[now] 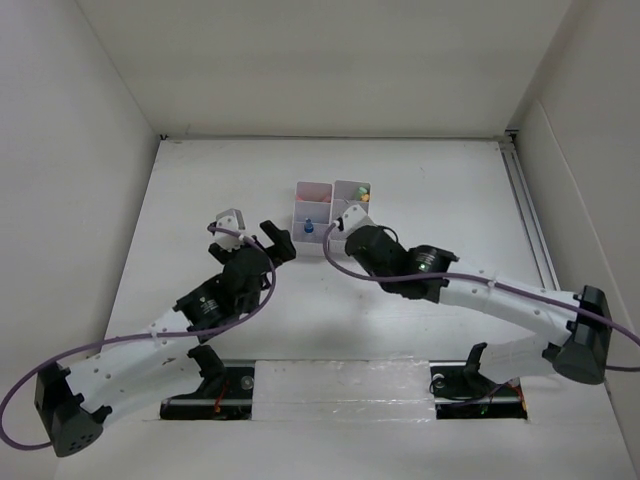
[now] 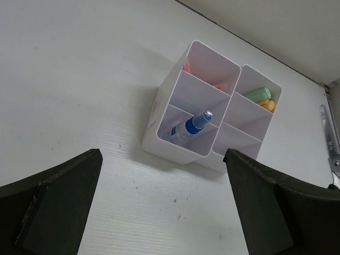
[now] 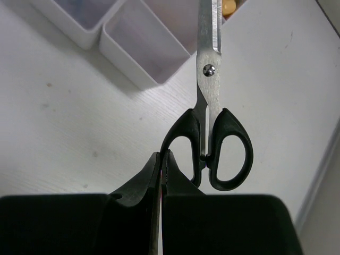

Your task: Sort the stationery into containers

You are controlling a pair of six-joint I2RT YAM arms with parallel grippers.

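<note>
Black-handled scissors (image 3: 232,127) fill the right wrist view, blades pointing up and away. My right gripper is shut on the outer edge of their left handle loop; in the top view the arm mostly hides them. The blades overlap the view of the white divided organizer (image 3: 139,75), but whether they touch it cannot be told. In the left wrist view, the organizer's front left compartment holds a clear blue-capped bottle (image 2: 192,128). A green item (image 2: 257,95) lies in the back right one, beside yellow items (image 2: 269,105). My left gripper is open and empty, to the left of the organizer.
Pink or red items (image 2: 187,66) sit in the organizer's back left compartment. The white table (image 1: 440,190) is bare around it. A wall with a metal rail (image 1: 530,213) bounds the right side.
</note>
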